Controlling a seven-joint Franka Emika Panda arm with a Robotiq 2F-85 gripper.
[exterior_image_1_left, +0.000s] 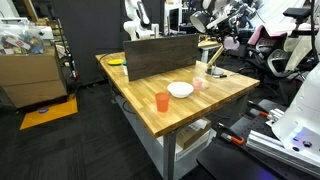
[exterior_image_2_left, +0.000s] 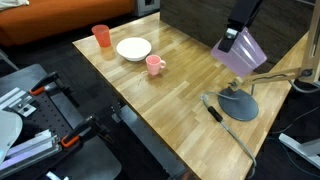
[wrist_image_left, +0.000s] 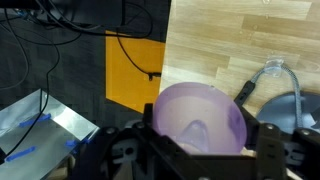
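A translucent pink-lilac container (exterior_image_2_left: 241, 56) is held up over the right part of the table, tilted in exterior view 2. My dark gripper (exterior_image_2_left: 229, 40) is shut on it near its upper edge. Seen from the wrist, the round pink container (wrist_image_left: 200, 118) fills the space between the fingers and hides part of the table beneath. In exterior view 1 the container (exterior_image_1_left: 230, 43) shows small, beneath the arm. Below it in exterior view 2 lies a round grey object (exterior_image_2_left: 237, 105) with a cord.
An orange cup (exterior_image_2_left: 101, 36), a white bowl (exterior_image_2_left: 134, 48) and a pink mug (exterior_image_2_left: 154, 66) stand apart on the wooden table (exterior_image_2_left: 175, 105). A dark panel (exterior_image_1_left: 160, 57) rises along the back. The table's middle front is bare.
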